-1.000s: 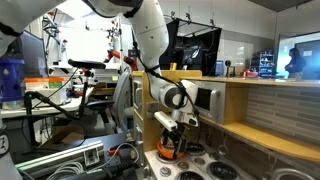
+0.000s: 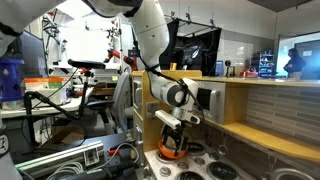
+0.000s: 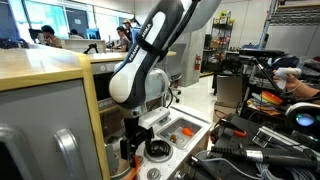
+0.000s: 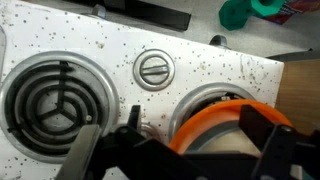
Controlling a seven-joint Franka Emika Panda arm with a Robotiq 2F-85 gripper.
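An orange-rimmed pan or bowl (image 4: pixel 197 122) with a pale inside sits over a burner at the lower right of the wrist view. My gripper is above it with its dark fingers (image 4: pixel 268 140) set wide apart, and the near rim runs between them. Whether either finger touches the rim cannot be made out. In exterior view 1 the orange vessel (image 2: pixel 171 153) shows beneath and beside the hand, at the left end of the stovetop. The second exterior view shows only a strip of the orange vessel (image 3: pixel 136 162), partly covered by the hand.
A coil burner (image 4: pixel 60 105) lies bare on the left, with a stove knob (image 4: pixel 154 69) between the burners. Beyond the top edge is a green object (image 4: pixel 235 12). A microwave (image 2: pixel 205 97) and a wooden shelf (image 2: pixel 262 132) stand close behind the arm.
The hand appears to have shifted very slightly to the right and up over the last second. The orange vessel looks unmoved.
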